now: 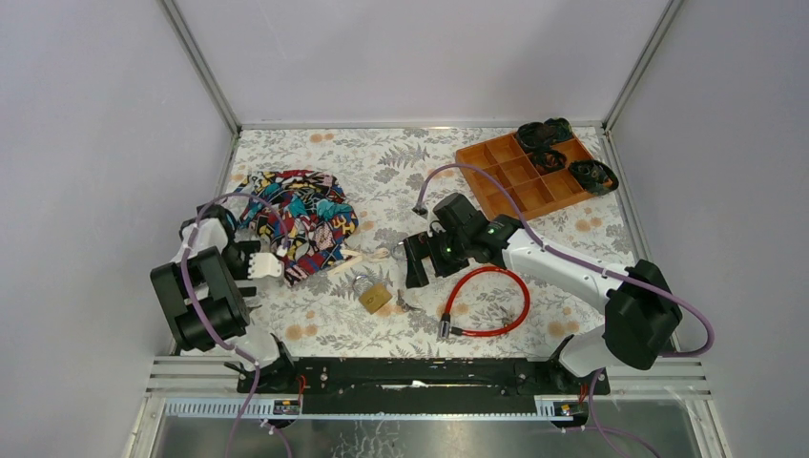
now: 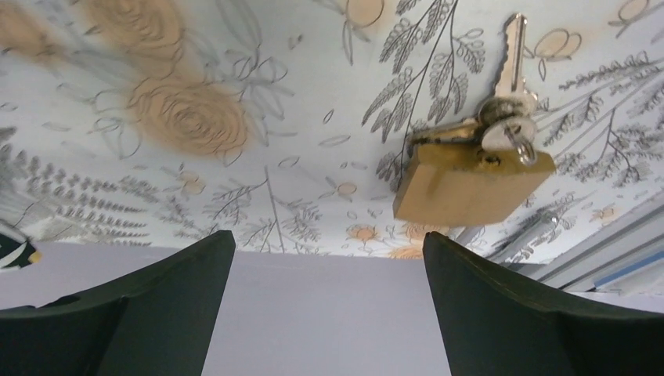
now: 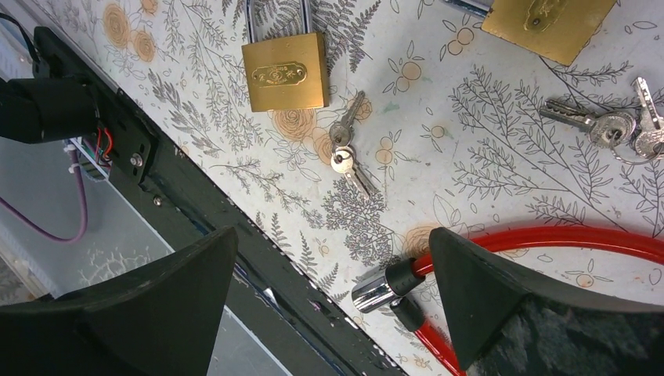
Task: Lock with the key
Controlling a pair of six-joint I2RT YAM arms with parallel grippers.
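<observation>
A brass padlock (image 1: 375, 298) lies on the front middle of the mat with small keys (image 1: 406, 303) at its right. In the right wrist view that padlock (image 3: 286, 74), a pair of keys (image 3: 343, 160), another brass padlock (image 3: 548, 23) and a second key bunch (image 3: 611, 125) show. My left gripper (image 1: 250, 275) stands open at the left edge; its wrist view shows a brass padlock (image 2: 470, 188) with keys (image 2: 509, 117) on it. My right gripper (image 1: 416, 258) hangs open right of centre, above the table.
A patterned cloth (image 1: 300, 219) lies at the back left, light sticks (image 1: 348, 262) beside it. A red cable lock (image 1: 491, 332) rests at front right, an orange compartment tray (image 1: 501, 172) with dark coiled items at back right. The back middle is clear.
</observation>
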